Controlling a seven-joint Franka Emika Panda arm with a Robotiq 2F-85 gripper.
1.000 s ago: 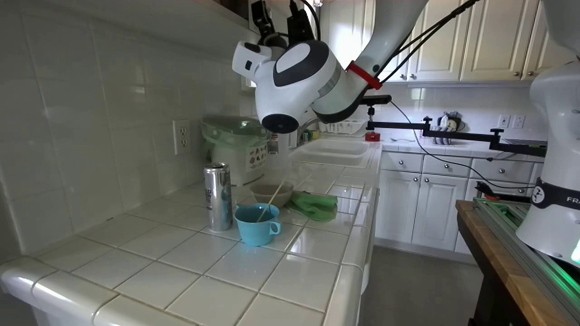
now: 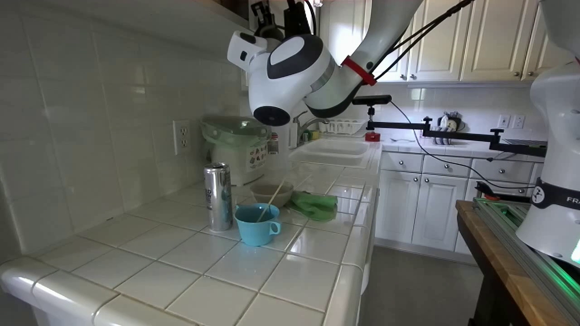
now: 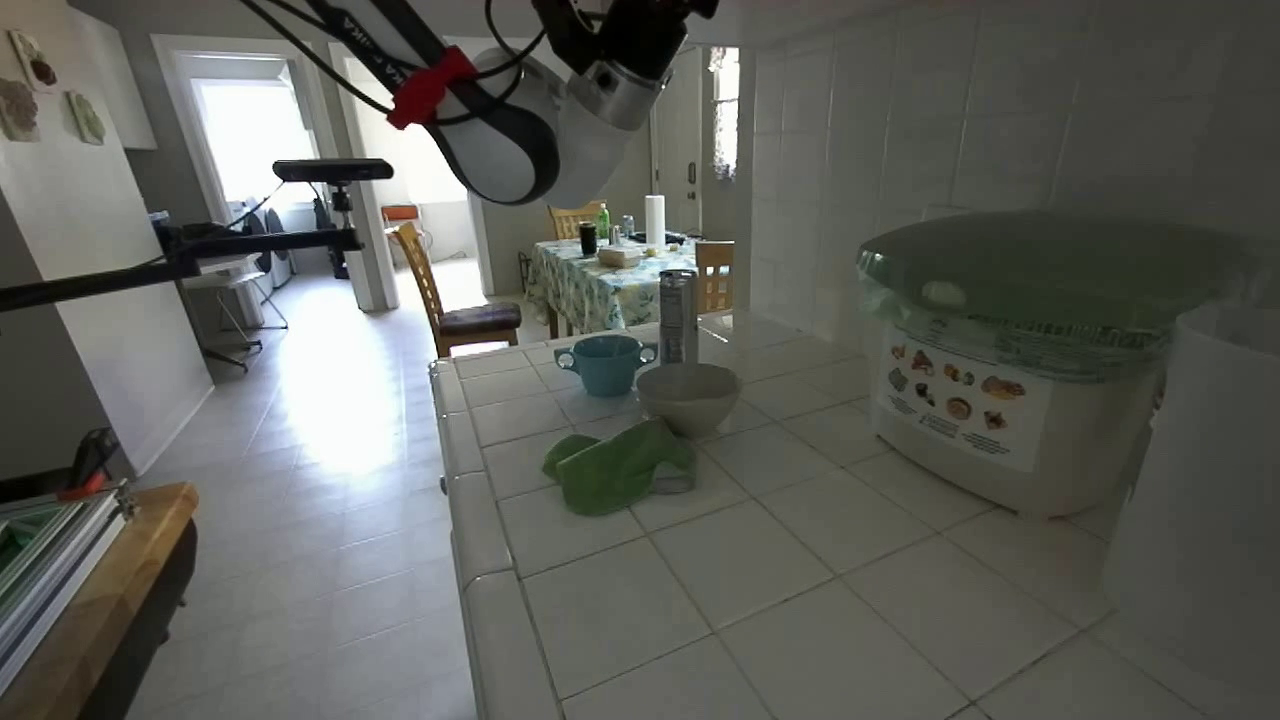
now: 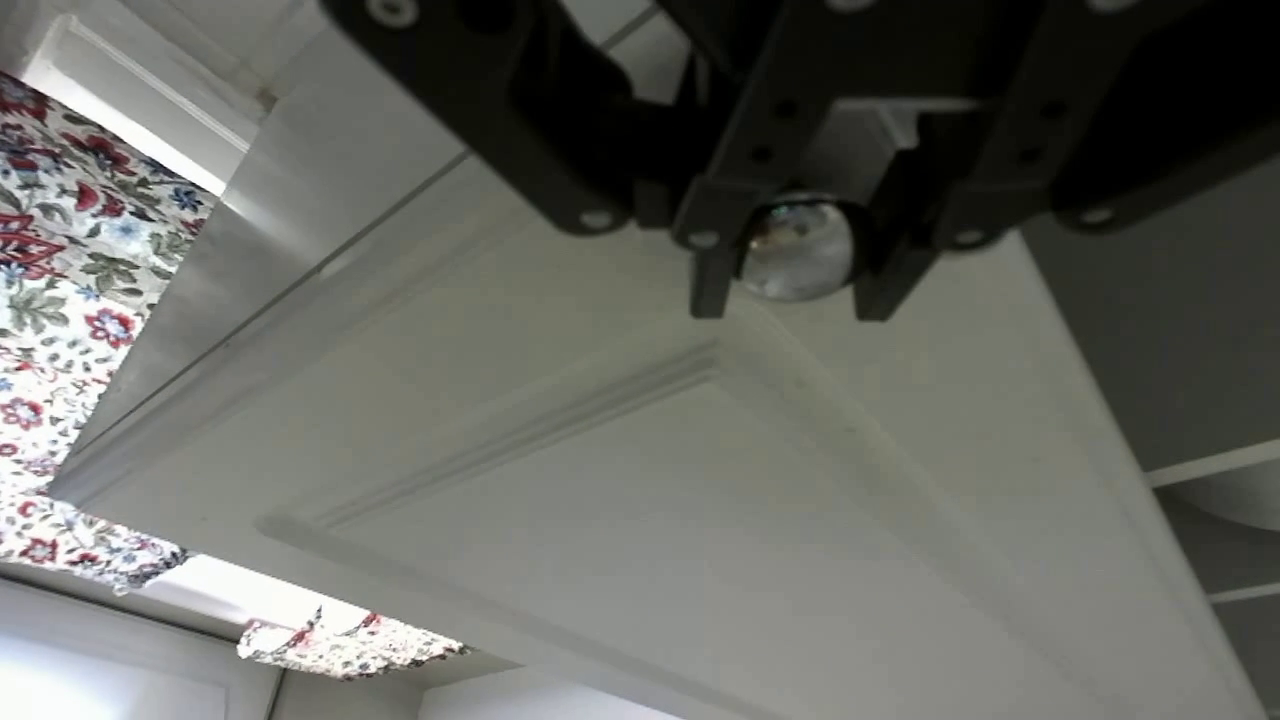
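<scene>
A round shiny knob [image 4: 794, 252] on a white panelled cabinet door [image 4: 672, 504] sits between the two fingers of my gripper in the wrist view. The fingers are shut on it from both sides. Past the door's right edge a dark cabinet interior [image 4: 1152, 348] with pale shelf edges shows, so the door stands at least partly open. In exterior view 1 the black gripper body is high up, near the upper cabinet above the counter; its fingertips cannot be made out there.
Below the arm, the tiled counter [image 2: 217, 282] carries a silver can [image 2: 218, 195], a blue cup [image 2: 255, 231] with a stick, a bowl [image 2: 266, 191], a green cloth [image 2: 318, 206] and a lidded bin [image 2: 234, 155]. A tiled wall [image 2: 81, 125] closes the left side.
In exterior view 1 the arm's wrist has shifted a little left and up, the gripper tilting with it. The things on the counter have stayed put.
</scene>
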